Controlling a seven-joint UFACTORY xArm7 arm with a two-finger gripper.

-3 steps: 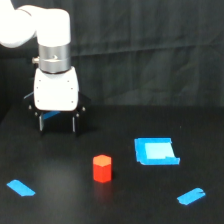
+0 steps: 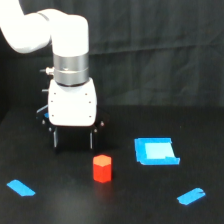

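Note:
A white arm with a dark two-fingered gripper (image 2: 72,140) hangs over the left part of the black table, its fingers apart with nothing seen between them. In front of it and a little to the right sits a small red block (image 2: 102,169). A blue square tray (image 2: 142,151) with a pale inner area lies to the right of the gripper.
Blue tape strips (image 2: 21,188) lie at front left and (image 2: 190,196) front right. Dark curtains (image 2: 160,50) close off the back. The middle front and right of the black table (image 2: 140,200) are largely clear.
The arm and gripper have moved to the right and somewhat lower, toward the red block. The block and tray look unmoved.

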